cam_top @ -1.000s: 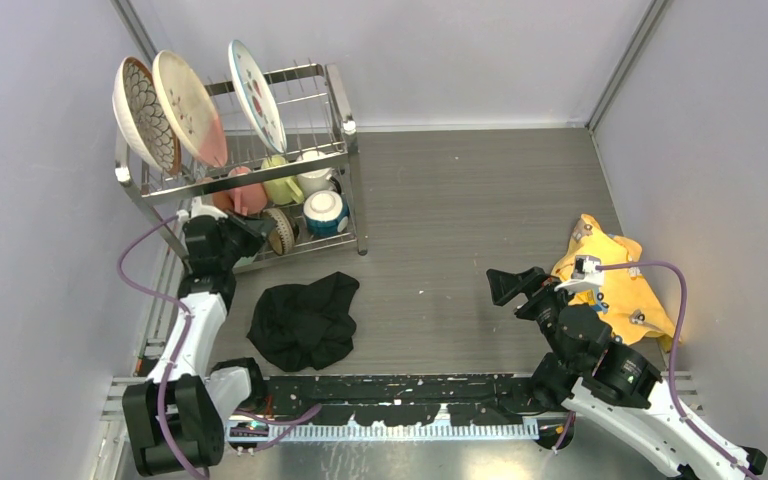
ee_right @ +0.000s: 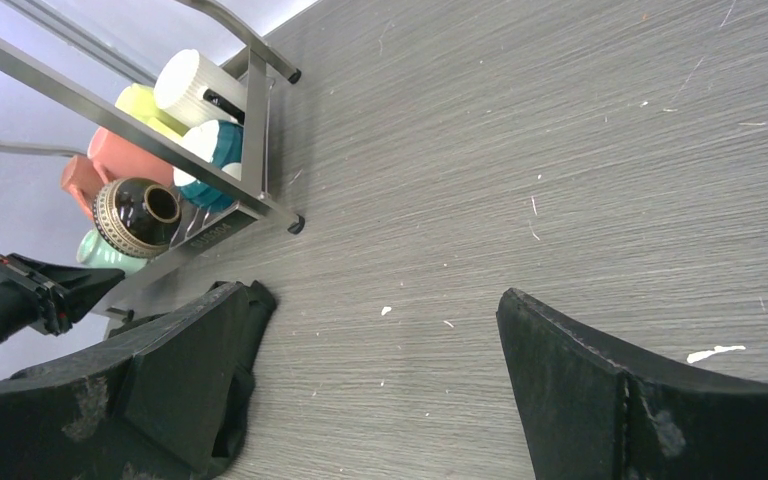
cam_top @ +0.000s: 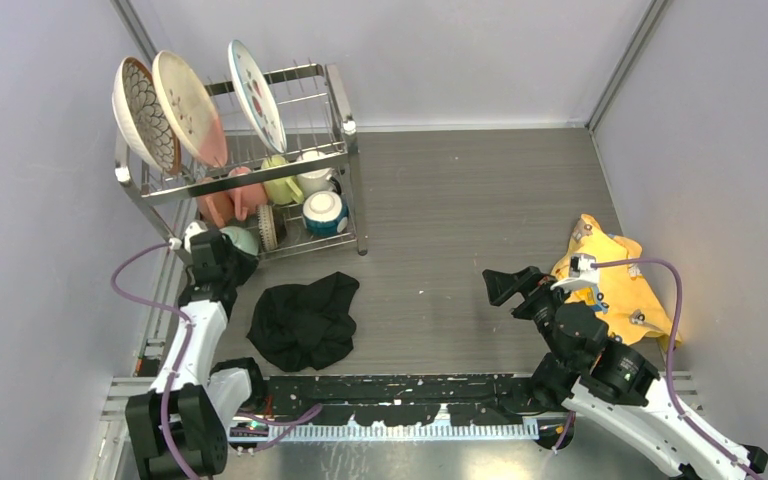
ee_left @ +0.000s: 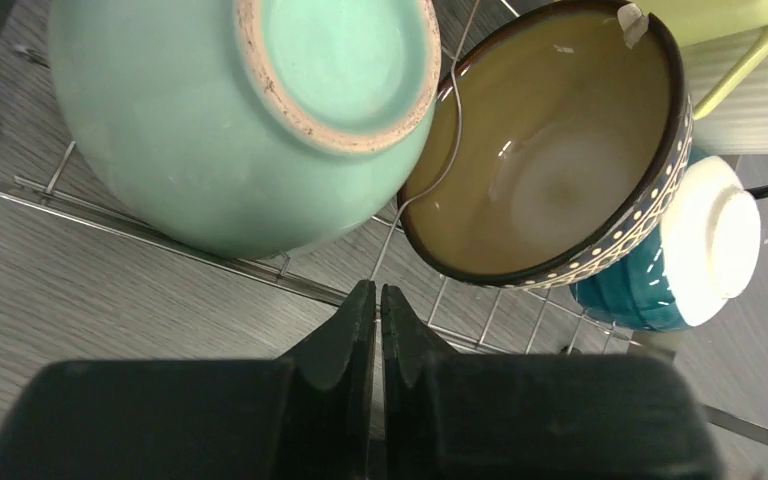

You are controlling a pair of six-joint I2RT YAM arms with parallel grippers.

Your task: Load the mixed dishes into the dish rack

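Note:
The steel dish rack (cam_top: 341,100) holds three upright plates and bowls on top. Its lower shelf carries several mugs, a mint bowl (ee_left: 190,170), a brown patterned bowl (ee_left: 550,140) on its side and an upturned teal cup (cam_top: 326,214). My left gripper, shut with nothing visible between its fingers, is at the lower shelf's front edge, just short of the mint and brown bowls. My right gripper (cam_top: 500,287) stands open and empty over the floor at the right.
A black cloth (cam_top: 302,320) lies in front of the rack. A yellow cloth (cam_top: 632,305) lies beside the right arm. The middle and back right of the floor are clear.
My left gripper has pulled back toward the front left from the rack's lower shelf, uncovering more of the mint bowl in the top view. The right arm is practically still.

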